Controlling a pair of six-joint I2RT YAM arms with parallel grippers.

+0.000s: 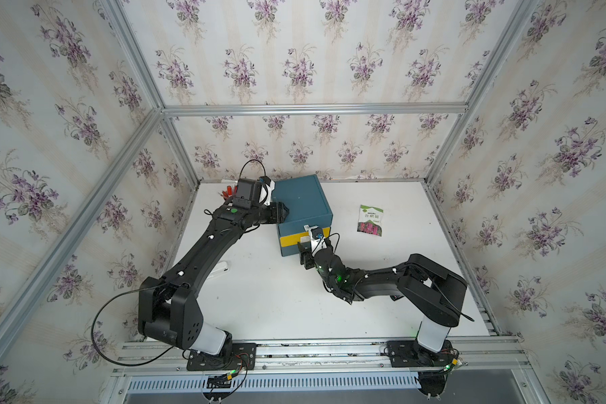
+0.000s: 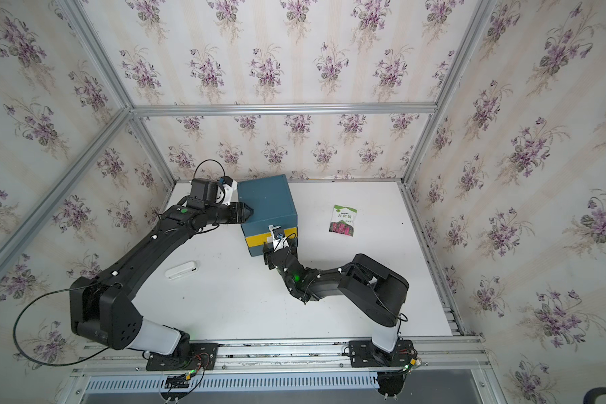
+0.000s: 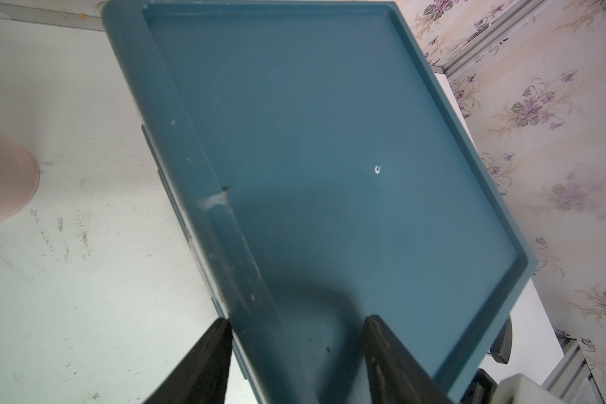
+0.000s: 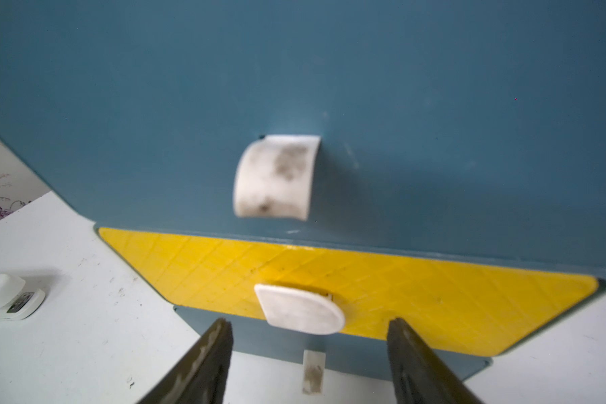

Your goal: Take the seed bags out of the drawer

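A blue drawer box (image 1: 296, 188) stands at the back middle, a yellow drawer (image 4: 181, 262) between blue sections on its front, each with a white handle. My left gripper is on the box's top at its left side, shut on the box's edge as far as the wrist view shows. My right gripper faces the front, part open, its fingers either side of the yellow drawer's white handle (image 4: 296, 309), not touching it. A seed bag (image 1: 370, 220) with pink pictures lies on the table right of the box. The drawers' insides are hidden.
A white object (image 2: 180, 269) lies on the table at front left. Red items (image 1: 227, 191) are partly hidden behind my left arm. The front middle and right of the white table (image 2: 357, 282) are mostly clear apart from my right arm.
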